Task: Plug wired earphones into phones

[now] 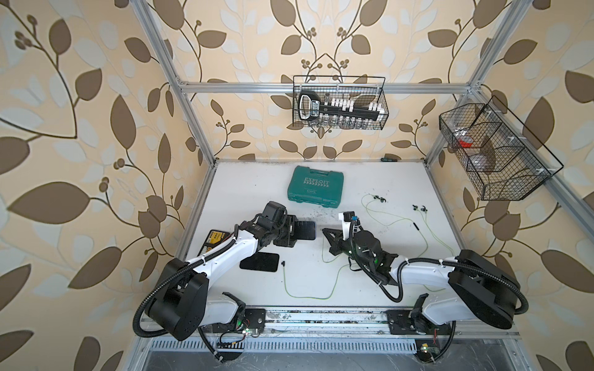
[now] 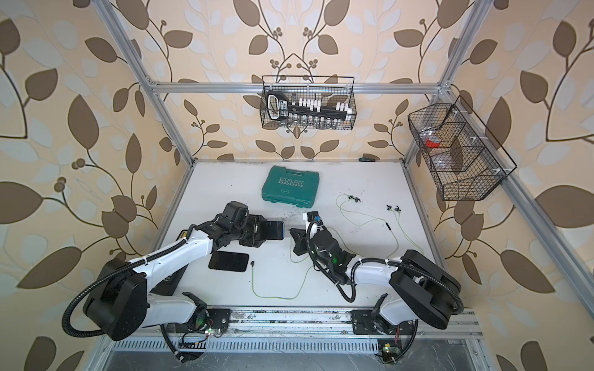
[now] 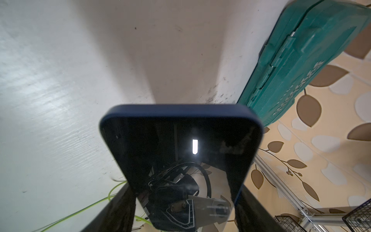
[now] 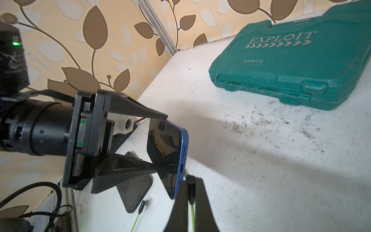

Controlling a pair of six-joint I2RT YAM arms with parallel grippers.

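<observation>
A blue-edged phone with a dark screen (image 4: pixel 168 154) is clamped in my left gripper, held up off the table. Its short edge with the port faces my right gripper. Between the right fingers sits a black earphone plug (image 4: pixel 191 189) with a green cable. The plug's tip is close to the phone's port edge in the right wrist view; whether they touch I cannot tell. Another dark phone (image 1: pixel 259 261) lies flat on the table near the left arm. Beside it rests a second plug (image 1: pixel 283 264) on a green cable.
Behind the arms lies a green case (image 1: pixel 315 186). Earbuds (image 1: pixel 379 198) and more earbuds (image 1: pixel 420 207) with green cables spread over the right side of the table. A black and yellow item (image 1: pixel 214 240) lies at the left, partly behind the left arm. Wire baskets hang above.
</observation>
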